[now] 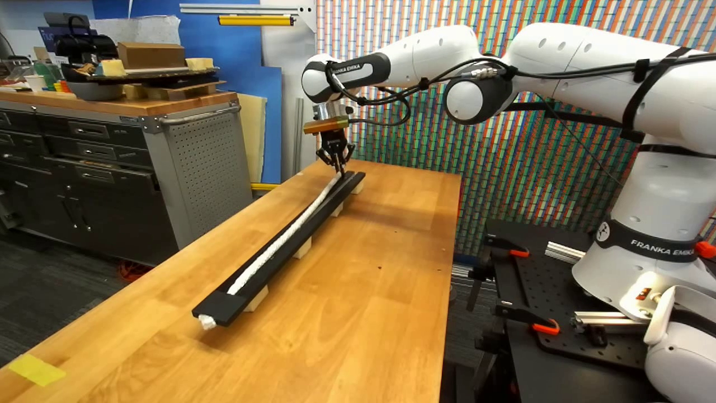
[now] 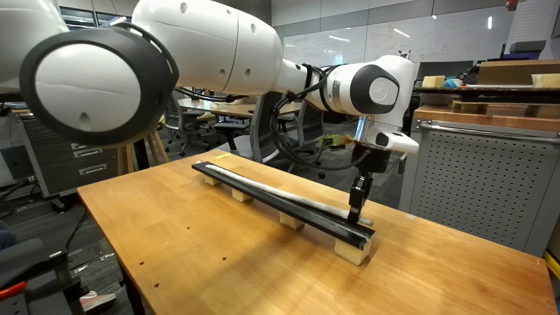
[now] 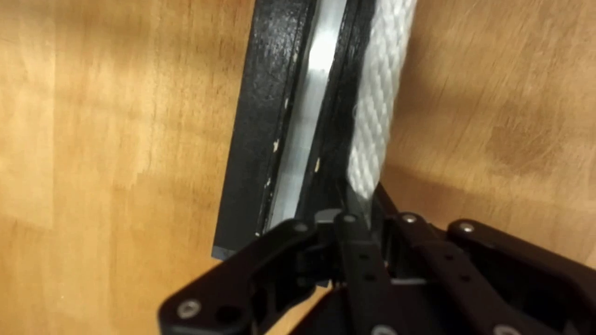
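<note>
A white braided rope (image 1: 288,236) runs along a long black channel (image 2: 309,215). At the near end in exterior view 1, the rope passes under a black cover and its tip pokes out. Toward the far end it lies off the groove, over the channel's edge, as the wrist view shows: the rope (image 3: 381,83) is right of the bare metal groove (image 3: 313,89). My gripper (image 1: 339,168) is down at that far end, shut on the rope. Its fingers (image 3: 357,245) hide the gripped part in the wrist view. A short rope end shows beyond the gripper (image 2: 352,218) in exterior view 2.
Wooden blocks (image 2: 350,252) hold the channel above the wooden table (image 2: 173,231). Much of the tabletop beside it is bare. Yellow tape (image 1: 37,369) marks the table's near left corner. A tool cabinet (image 1: 201,154) stands beyond the table's left edge.
</note>
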